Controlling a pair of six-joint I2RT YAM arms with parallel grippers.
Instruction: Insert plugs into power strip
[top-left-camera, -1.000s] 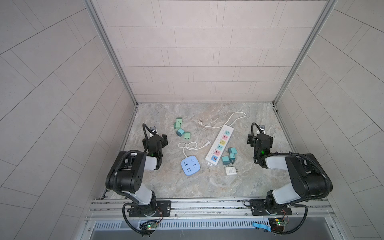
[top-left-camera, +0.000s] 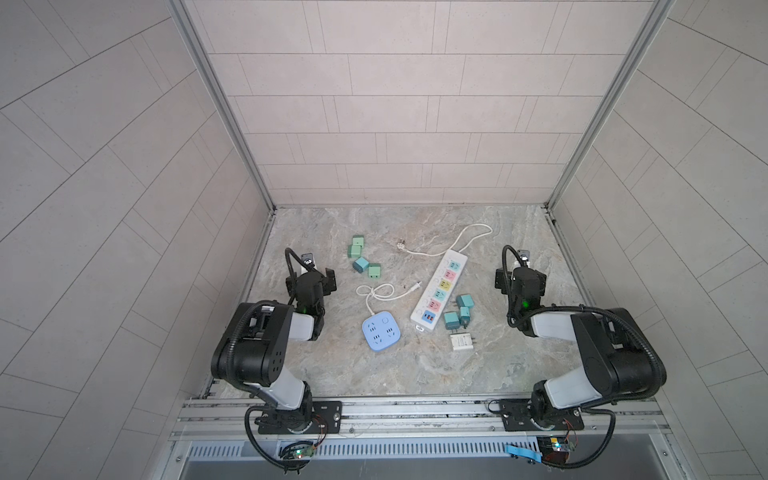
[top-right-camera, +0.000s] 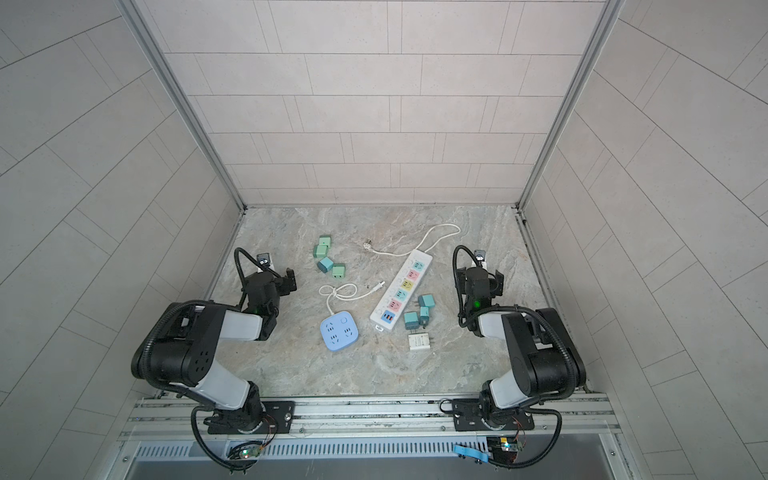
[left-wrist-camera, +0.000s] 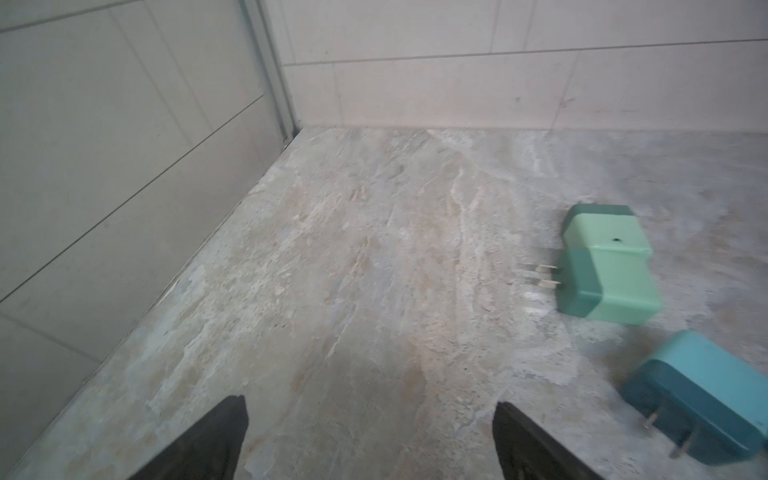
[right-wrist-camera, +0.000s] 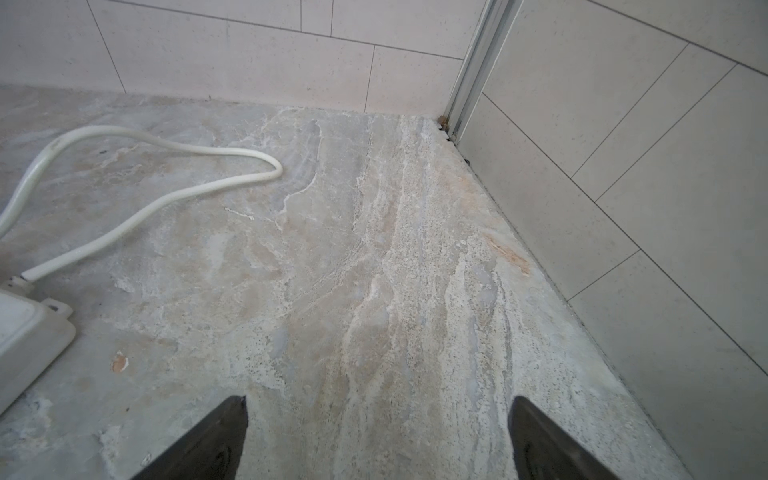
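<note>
A long white power strip (top-left-camera: 438, 290) with coloured sockets lies diagonally mid-table, right of a square blue power strip (top-left-camera: 381, 330). Green plugs (left-wrist-camera: 609, 272) and a teal plug (left-wrist-camera: 693, 398) lie loose at the back left; more teal plugs (top-left-camera: 451, 320) and a white plug (top-left-camera: 461, 341) lie right of the long strip. My left gripper stands open at the left, short of the green plugs, nothing between its fingers. My right gripper stands open at the right over bare table, the white strip's end at the left edge of its view.
White cables (top-left-camera: 480, 226) loop behind and between the strips. Tiled walls enclose the marble table (top-left-camera: 496, 368) at left, back and right. The back corners and the front middle of the table are clear.
</note>
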